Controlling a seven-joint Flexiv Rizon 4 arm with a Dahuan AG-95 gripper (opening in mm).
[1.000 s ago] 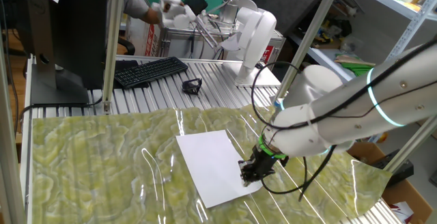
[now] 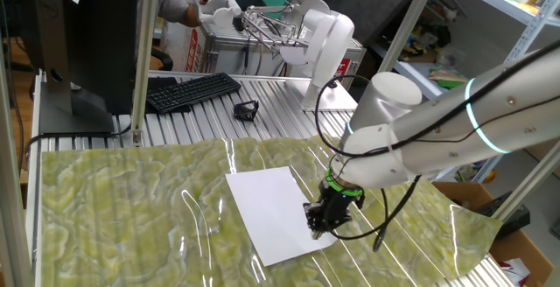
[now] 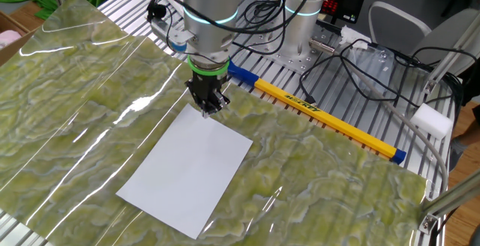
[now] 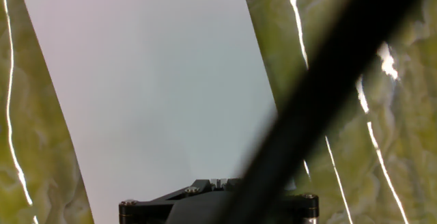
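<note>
A blank white sheet of paper (image 2: pixel 273 210) lies flat on the green marble-patterned mat (image 2: pixel 122 208). My gripper (image 2: pixel 317 233) points down at the sheet's right part in exterior view 1. Seen from exterior view 2, the gripper (image 3: pixel 205 114) is over the end of the sheet (image 3: pixel 187 167) nearest the arm's base. In the wrist view the black fingers (image 4: pixel 199 186) come together at the bottom edge, above the paper (image 4: pixel 157 80). The gripper looks shut, and nothing shows between its tips. Whether the tips touch the paper I cannot tell.
A yellow-and-blue bar (image 3: pixel 322 115) lies along the mat's edge near the arm's base. Beyond the mat are a keyboard (image 2: pixel 192 92) and a small black object (image 2: pixel 246 110). A dark cable (image 4: pixel 328 80) crosses the wrist view. The mat left of the paper is clear.
Compared with a second ago, my wrist stands more upright and the forearm has shifted, while the fingertips stay near the same spot. The paper has not moved. A person's arm moved in the background.
</note>
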